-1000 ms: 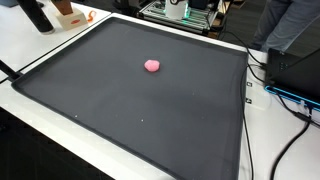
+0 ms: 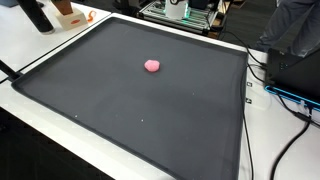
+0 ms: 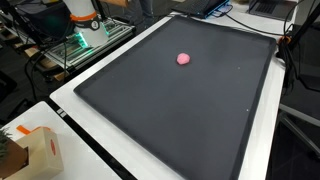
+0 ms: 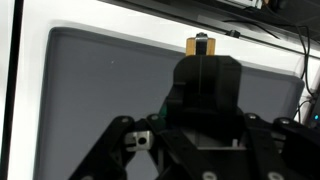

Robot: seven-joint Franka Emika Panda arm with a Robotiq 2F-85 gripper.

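Note:
A small pink lump (image 2: 152,66) lies on the dark grey mat (image 2: 110,100), toward its far side in exterior view 1. The same lump (image 3: 183,59) shows near the mat's upper edge in exterior view 2. My gripper appears only in the wrist view, as a dark mass reaching up over the mat's edge, its fingers drawn together. A tan patch with a black strip down its middle shows at the tip; whether this is fingertip or something held is unclear. The pink lump is not visible in the wrist view.
Most of the mat is bare. Cables (image 2: 291,142) and a dark device (image 2: 295,75) stand at the right in exterior view 1. A tan box (image 3: 32,157) sits at the lower left in exterior view 2. The white robot base (image 3: 82,20) stands behind.
The pink lump has stayed in place. A person's legs at the upper right of exterior view 1 have shifted.

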